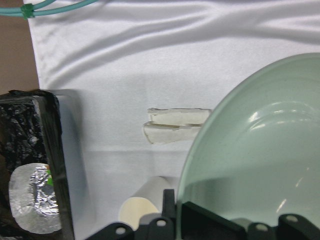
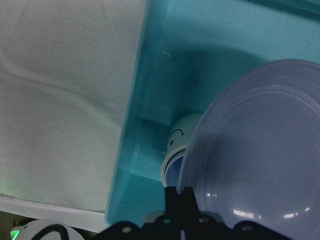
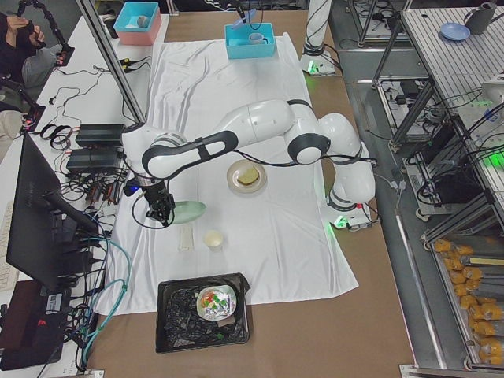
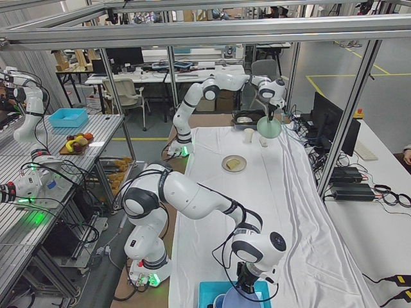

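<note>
My left gripper is shut on the rim of a pale green plate [image 1: 255,145], held over the white cloth [image 3: 283,228] at the left side, beside a strip-like white item [image 1: 170,125] and a cream cup [image 1: 137,210]. My right gripper is shut on the rim of a lilac-blue plate [image 2: 255,155] over a turquoise bin [image 2: 155,50], where light cups [image 2: 182,130] lie partly hidden by it. A beige plate with a yellow item [image 3: 248,175] rests mid-cloth.
A black tray [image 3: 181,323] with a foil dish [image 3: 216,302] stands at the near end. A monitor [image 3: 27,220] and cables border the left side. The rest of the cloth is largely clear.
</note>
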